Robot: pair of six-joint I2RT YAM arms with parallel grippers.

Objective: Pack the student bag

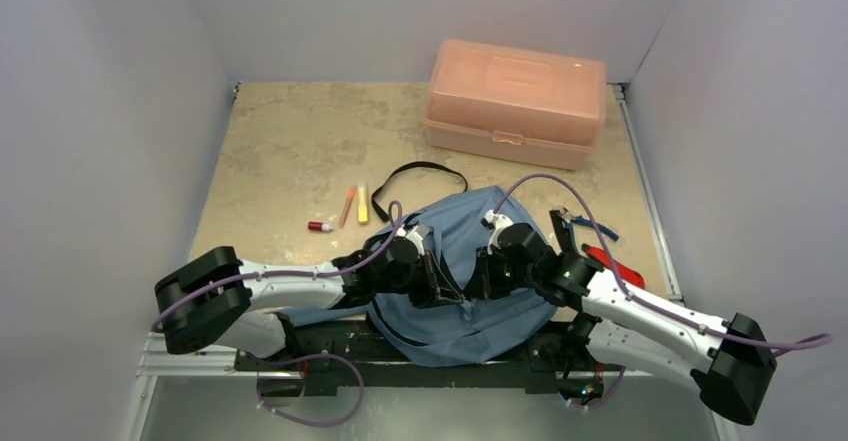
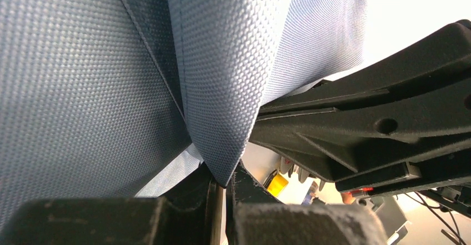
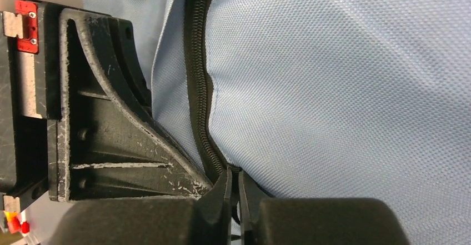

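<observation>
The blue bag (image 1: 480, 336) lies at the front middle, partly covered by both arms. In the left wrist view my left gripper is shut on a narrow fold of bag fabric (image 2: 225, 106). My right gripper is beside it, its fingertips close together at the lower end of the black zipper (image 3: 200, 84). Whether they are pinching the zipper or its pull is too hidden to tell. On the table left of the bag are a red-and-white marker (image 1: 319, 226), an orange stick (image 1: 347, 207) and a yellow marker (image 1: 363, 204).
A closed pink box (image 1: 515, 106) stands at the back right. The bag's black strap (image 1: 415, 166) loops out behind it. Right of the bag, a blue tool (image 1: 597, 226) and a red item (image 1: 622, 271) lie near my right arm. The back left is free.
</observation>
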